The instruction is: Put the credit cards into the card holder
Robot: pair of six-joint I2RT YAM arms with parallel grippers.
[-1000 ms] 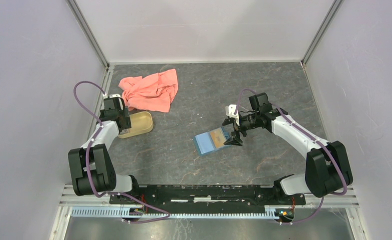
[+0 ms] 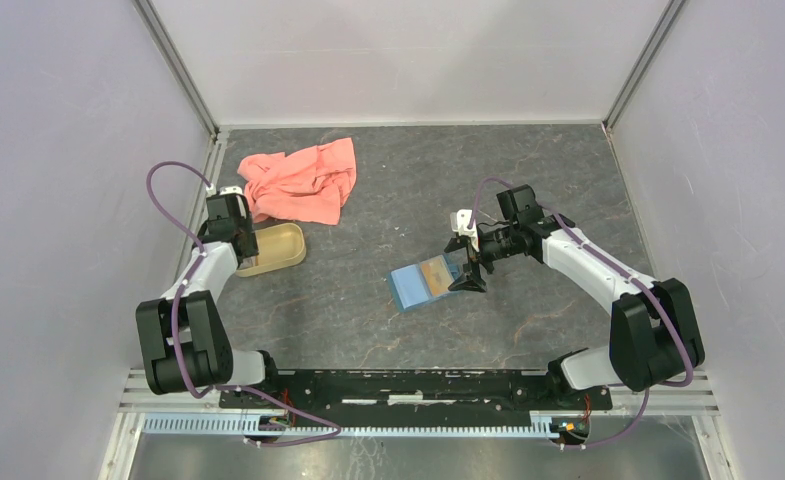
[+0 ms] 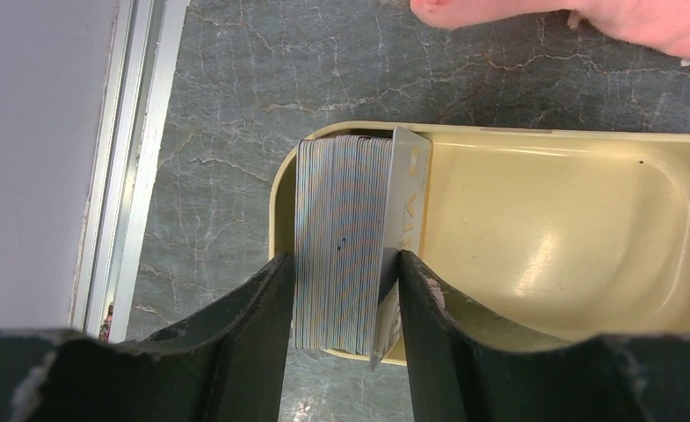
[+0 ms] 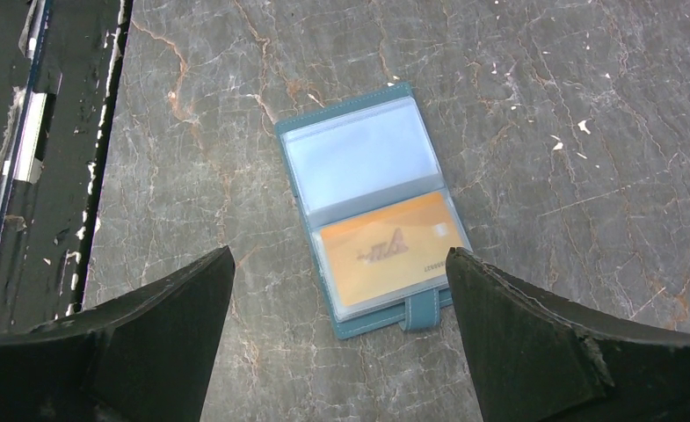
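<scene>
In the left wrist view, a thick stack of cards [image 3: 341, 220] stands on edge at the left end of a cream tray [image 3: 578, 136]. The outermost card [image 3: 411, 185], pale with gold marks, leans slightly away from the stack's top. My left gripper straddles the stack, one fingertip close against each side; whether it grips cannot be told. A blue card holder [image 4: 293, 185] lies unfolded on the table, with one clear pocket [image 4: 363, 154] pale and an orange-gold card [image 4: 389, 251] in the other. Over the holder hangs my open right gripper, empty.
A crumpled coral cloth [image 2: 303, 182] lies just behind the tray. Near the left wall, the tray has little room on its outer side. Bare table [image 2: 348, 270] stretches between the tray and the holder.
The left gripper's fingers have drawn slightly closer together at the tray. My right arm, the holder and the cloth stay in place.
</scene>
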